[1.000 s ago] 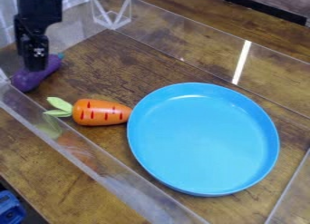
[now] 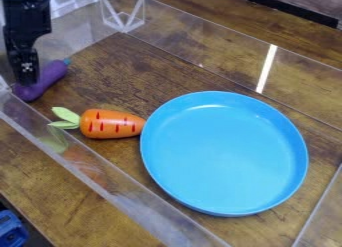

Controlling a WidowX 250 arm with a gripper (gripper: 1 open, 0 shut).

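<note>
The black gripper [image 2: 22,63] is at the upper left edge, low over a purple toy eggplant [image 2: 40,83] that lies on the wooden surface. Its fingertips are close to the eggplant's left part; whether they touch it or are open is unclear. An orange toy carrot [image 2: 110,122] with pale green leaves lies below and to the right. A large blue plate [image 2: 223,151] fills the right half.
Clear plastic walls [image 2: 267,66] surround the area. A blue object [image 2: 11,229] sits outside at the lower left. Bare wood is free between the eggplant and the plate.
The gripper moved left and slightly down over the past second. The eggplant shows more fully now; carrot and plate are unmoved.
</note>
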